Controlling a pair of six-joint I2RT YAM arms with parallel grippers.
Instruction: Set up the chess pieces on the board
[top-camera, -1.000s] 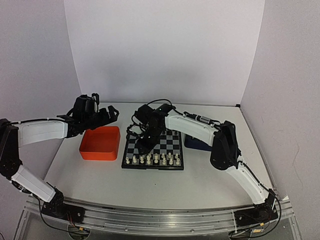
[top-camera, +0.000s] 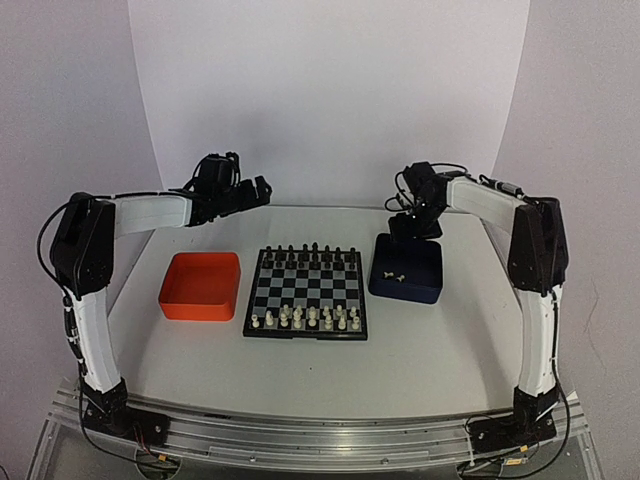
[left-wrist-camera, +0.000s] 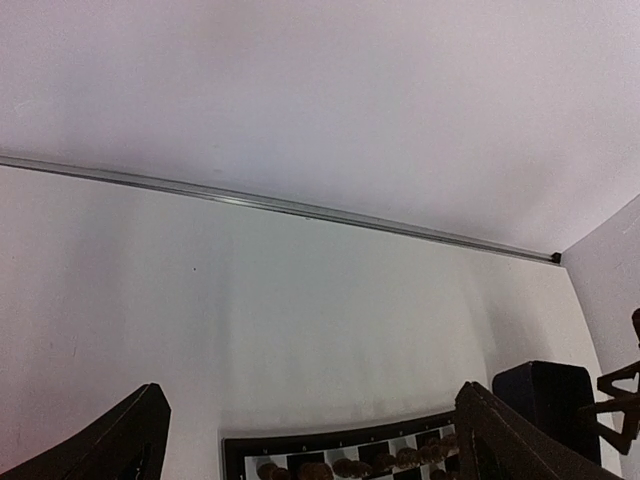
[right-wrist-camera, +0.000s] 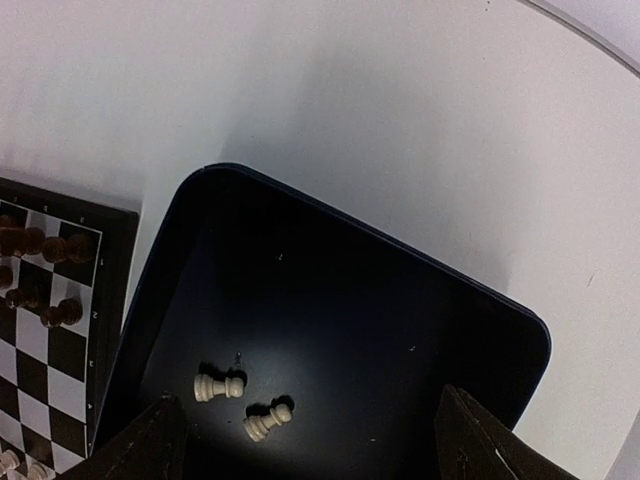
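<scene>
The chessboard (top-camera: 308, 298) lies mid-table, dark pieces (top-camera: 310, 258) along its far side and white pieces (top-camera: 311, 318) along its near side. Two white pawns, one (right-wrist-camera: 218, 387) left of the other (right-wrist-camera: 267, 421), lie on their sides in the dark blue box (top-camera: 405, 292), right of the board. Over that box's far part hangs my right gripper, its fingers wide apart and nothing between them; the pawns are below. Up behind the board's left side, my left gripper (top-camera: 263, 190) is open and empty, clear of every piece.
An orange box (top-camera: 200, 310), empty as far as it shows, stands left of the board. White table (top-camera: 300, 380) in front of the board is clear. The back wall (top-camera: 330, 100) rises behind both arms.
My right arm has swung from over the board, up and right, to the dark blue box. The left gripper has moved away from the orange box, to the back and to the right.
</scene>
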